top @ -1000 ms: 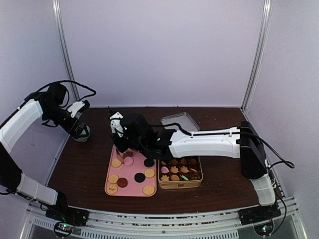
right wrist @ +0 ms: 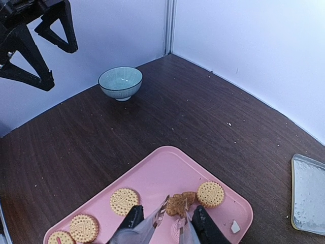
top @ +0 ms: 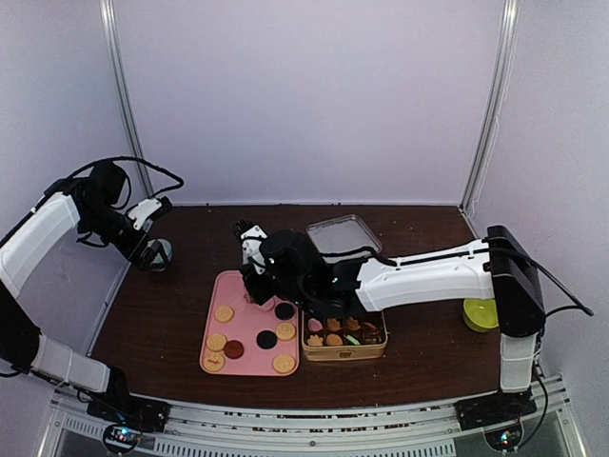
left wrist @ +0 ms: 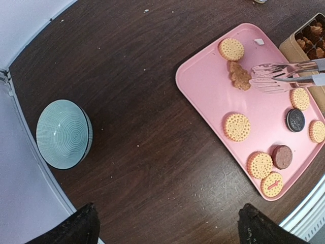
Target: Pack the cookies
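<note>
A pink tray [left wrist: 213,91] holds round pale cookies [left wrist: 236,127], dark cookies [left wrist: 294,120], a brown round cookie [left wrist: 282,157] and a brown shaped cookie [right wrist: 176,205] at its back. My right gripper, partly open with clear fingertips, is low over that back part, just beside the shaped cookie; whether it touches is unclear. Right of the tray stands a box [top: 343,351] of assorted cookies in compartments, partly hidden by the right arm. My left gripper [top: 150,255] is open and raised at the left, with nothing between its fingers.
A blue bowl [left wrist: 63,133] sits at the far left, a metal tray [top: 343,235] at the back right and a green bowl [top: 481,314] at the right. Dark table is clear between the blue bowl and the pink tray.
My right arm has moved to the right and lower over the pink tray in the top view. The left arm has barely moved, dropping slightly since a second ago.
</note>
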